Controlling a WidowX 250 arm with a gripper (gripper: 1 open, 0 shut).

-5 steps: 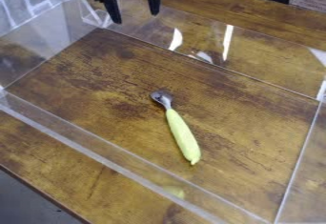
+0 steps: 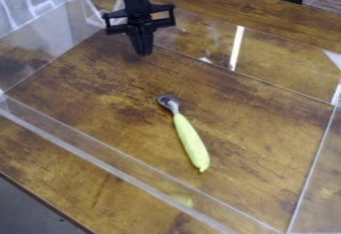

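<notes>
A pale yellow-green handled tool with a small metal head lies on the wooden surface in the middle-right of the clear-walled area. At the top of the view, toward the back left, my black gripper hangs above the back part of that area, well apart from the tool. Its fingers are close together at the bottom, with nothing seen between them.
Clear plastic walls border the wooden floor on several sides. A white slatted object stands at the back left. The floor around the tool is clear.
My gripper has come down and slightly right from the top edge, and its fingers have gone from spread apart to close together. The tool has not moved.
</notes>
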